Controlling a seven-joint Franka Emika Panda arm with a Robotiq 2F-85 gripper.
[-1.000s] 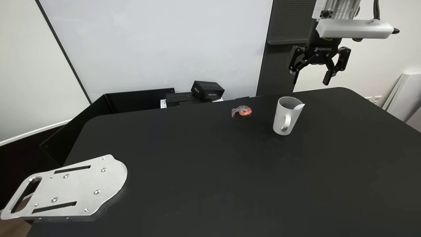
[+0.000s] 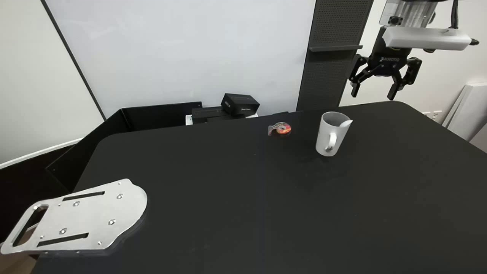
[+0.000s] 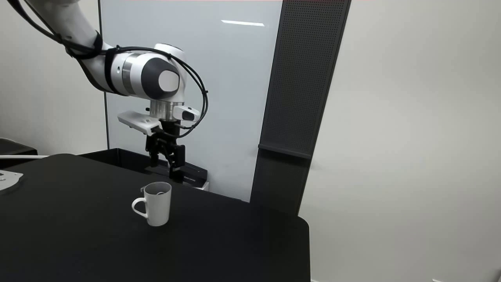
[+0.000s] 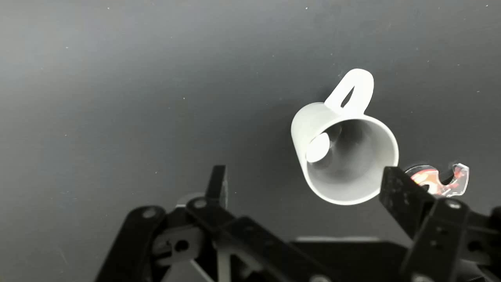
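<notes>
A white mug (image 2: 326, 135) stands upright on the black table, its handle toward the exterior view 1 camera. The end of a white object (image 2: 345, 123), perhaps a spoon, pokes just above its rim; in the wrist view a white oval (image 4: 318, 147) shows inside the mug (image 4: 300, 129). Behind and left of the mug lies a small clear tape dispenser (image 2: 283, 128) with an orange-red roll. My gripper (image 2: 373, 96) hangs in the air above the table's far right part, open and empty. From the wrist, its fingers (image 4: 217, 185) stand wide apart, the right one overlapping the mug's rim in view.
A silver metal plate (image 2: 91, 214) with slots sits at the table's left edge. Past the far edge are a black tray (image 2: 155, 116) and black boxes (image 2: 240, 104). Most of the table (image 2: 255, 205) is bare.
In exterior view 1 my gripper has shifted to the right and slightly down, still open. The mug, tape dispenser and metal plate have stayed in place.
</notes>
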